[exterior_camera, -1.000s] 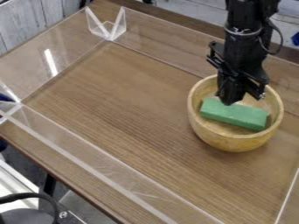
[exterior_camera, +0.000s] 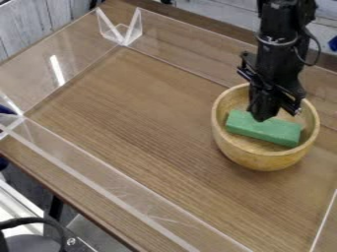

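Observation:
My black gripper hangs over the back part of a wooden bowl at the right of the table, its tips low at the bowl's middle, just above a green block lying inside. The gripper looks shut; nothing shows between its fingers, though the tips are small and dark against the bowl.
The wooden table is mostly clear to the left and front of the bowl. Clear plastic panels lie along its edges, and a clear plastic V-shaped piece stands at the back left. A black object sits at the lower left edge.
The gripper has shifted very slightly over the bowl; the bowl and green block look nearly unchanged.

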